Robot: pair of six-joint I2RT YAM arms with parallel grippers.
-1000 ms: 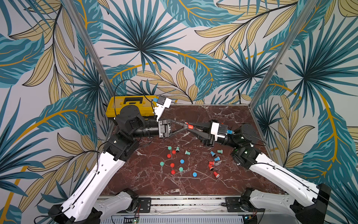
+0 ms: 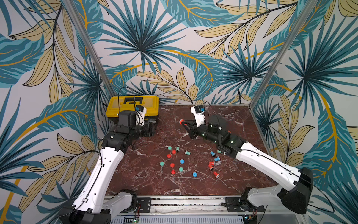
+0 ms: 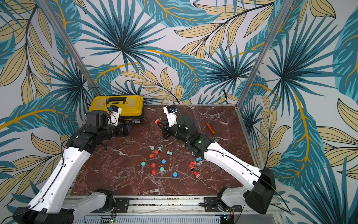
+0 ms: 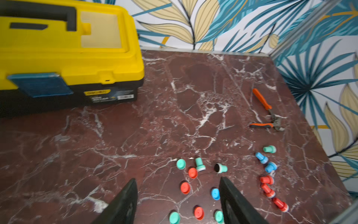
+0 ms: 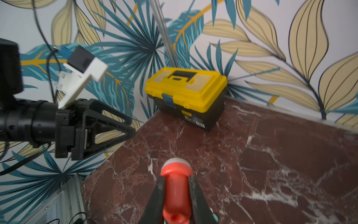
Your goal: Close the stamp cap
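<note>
A red stamp (image 5: 176, 192) is gripped between the fingers of my right gripper, which is shut on it above the table. Its far end carries a wider, brighter red part with a pale whitish edge; whether that is a fully seated cap cannot be told. In the top left view the stamp's red end (image 2: 181, 121) shows at the fingertips. My left gripper stands open, its fingers apart with only tabletop and scattered caps visible behind the gap. From the right wrist view, the left gripper is off to the left, clear of the stamp.
Round red, green and blue caps (image 2: 172, 165) are scattered mid-table with two green stamps (image 2: 187, 152). More stamps (image 4: 267, 189) lie on the right, near orange-handled pliers (image 4: 262, 99). A yellow toolbox (image 2: 151, 104) stands at the back left. The back middle is bare.
The grippers met at the red stamp earlier and are now apart. My left gripper has drawn back left; the right one has turned, its stamp end now towards the back left.
</note>
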